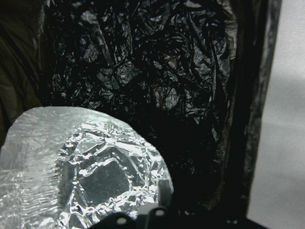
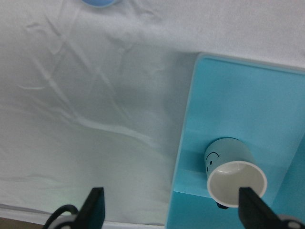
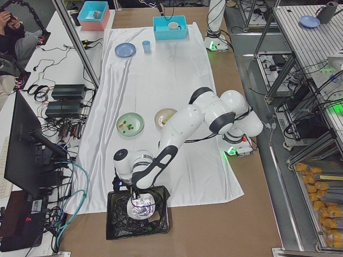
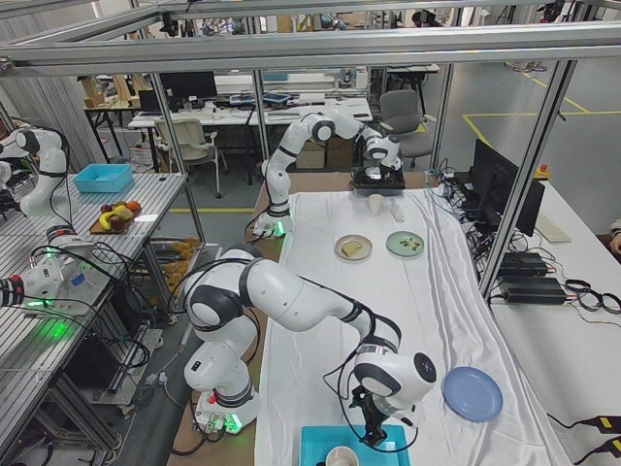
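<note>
A black plastic-lined bin (image 3: 115, 227) at the table's near end holds a round foil-covered item (image 3: 142, 213). My left gripper (image 3: 132, 194) is over it; in the left wrist view the foil (image 1: 86, 157) fills the lower left, and whether the fingers grip it is unclear. In the right wrist view a blue tray (image 2: 243, 100) holds a mug (image 2: 231, 176) standing upright, rim visible. My right gripper is open beside them, nothing seen between its fingers.
Green plate (image 3: 130, 124) with small items, beige plate (image 3: 164, 115), blue plate (image 3: 125, 50) and blue cup (image 3: 146, 46) stand on the white cloth (image 3: 177, 64). A monitor (image 3: 27, 150) borders the left side.
</note>
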